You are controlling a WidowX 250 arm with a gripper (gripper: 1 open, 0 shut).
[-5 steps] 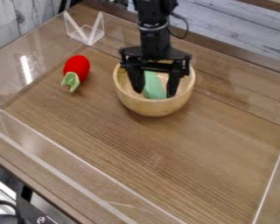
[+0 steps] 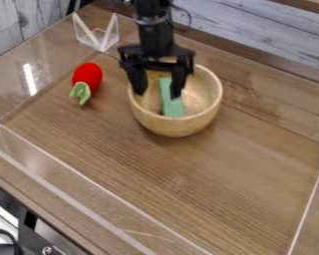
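Observation:
My black gripper [image 2: 159, 72] hangs over the back of a round wooden bowl [image 2: 191, 116], blurred, its fingers spread apart. A green oblong object [image 2: 170, 98] lies inside the bowl below and between the fingers, apparently not held.
A red and green vegetable toy [image 2: 87, 80] lies left of the bowl. A clear plastic piece [image 2: 99, 33] stands at the back left. The wooden table [image 2: 169, 196] is bare at the front and right.
The gripper has risen and moved back and slightly left from low in the bowl, uncovering the green object, which lies in the bowl.

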